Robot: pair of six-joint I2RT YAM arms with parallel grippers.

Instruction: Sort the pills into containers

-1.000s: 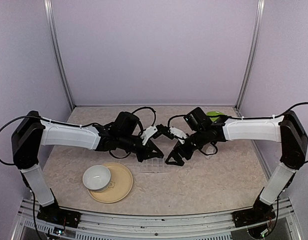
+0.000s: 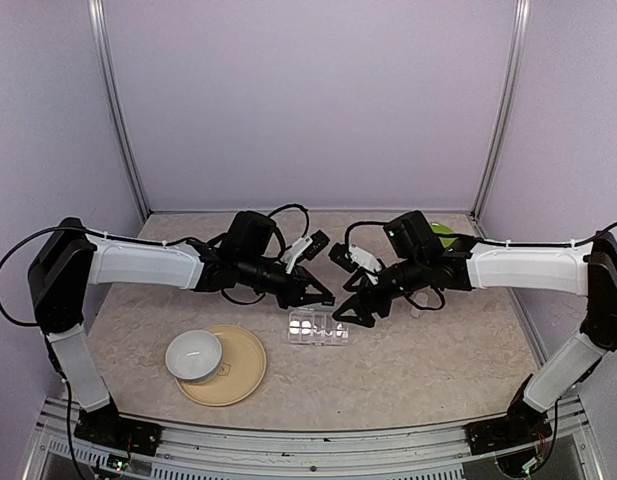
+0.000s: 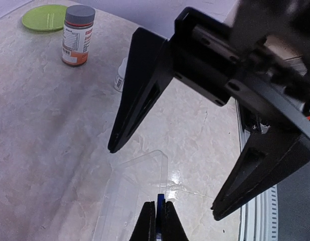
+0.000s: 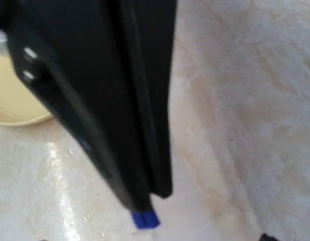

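A clear plastic compartment container [image 2: 318, 330] lies at the front middle of the table, under the two grippers; in the left wrist view its edge [image 3: 119, 186] shows. My left gripper [image 2: 323, 298] is shut over it, with a small blue piece [image 3: 160, 211] at its fingertips. My right gripper [image 2: 356, 312] hangs beside it to the right, its fingers apart in the left wrist view, with nothing visible between them. A labelled bottle [image 3: 77, 42] and a smaller white bottle [image 3: 119, 75] stand behind. I cannot make out any pills.
A white bowl [image 2: 193, 352] sits on a beige plate [image 2: 238, 385] at the front left. A green plate lies at the back right. The front right of the table is clear.
My left gripper has risen slightly and moved right over the container. My right arm has shifted a little to the right since a second ago.
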